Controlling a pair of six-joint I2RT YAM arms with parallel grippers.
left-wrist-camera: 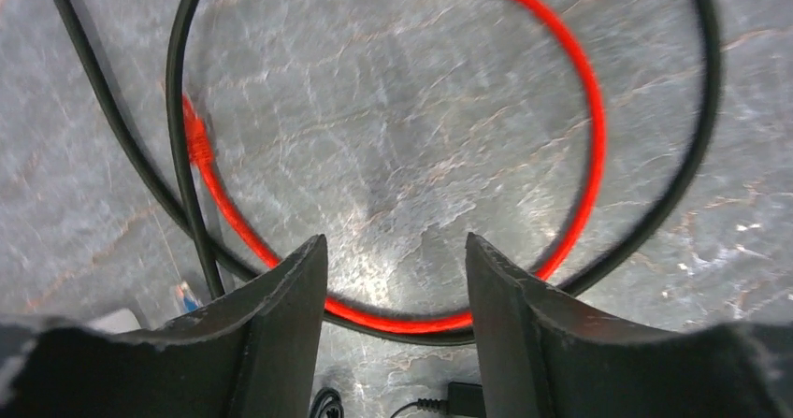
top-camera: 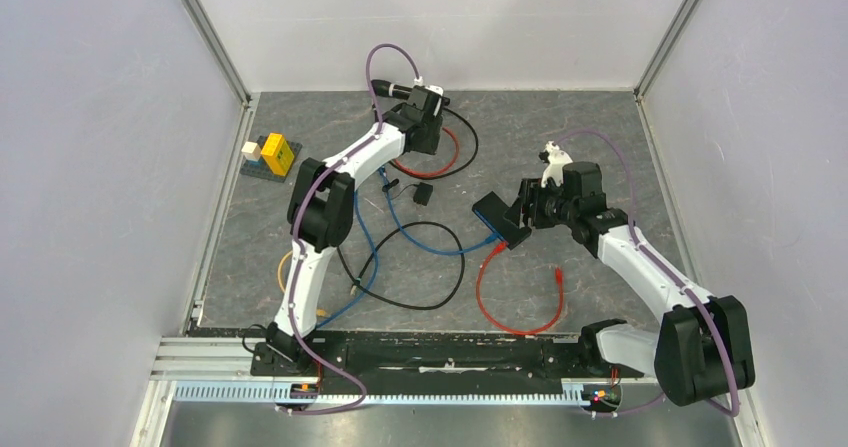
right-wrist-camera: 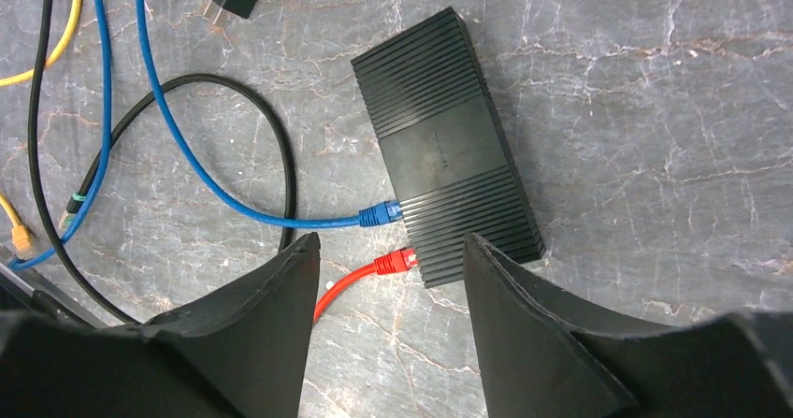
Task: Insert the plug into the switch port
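Note:
The black ribbed switch (right-wrist-camera: 439, 147) lies right of centre, with a blue plug (right-wrist-camera: 379, 214) and a red plug (right-wrist-camera: 395, 261) at one long edge. My right gripper is open above it, nothing between its fingers. My left gripper is at the back centre, fingers apart and empty, over a loop of red and black cables; two red plugs (left-wrist-camera: 198, 137) of that loop show in the left wrist view.
A black cylinder (top-camera: 395, 90) lies along the back. Yellow and white blocks (top-camera: 276, 153) stand at the left. More cables and a black adapter (top-camera: 423, 194) cover the centre. The back right floor is clear.

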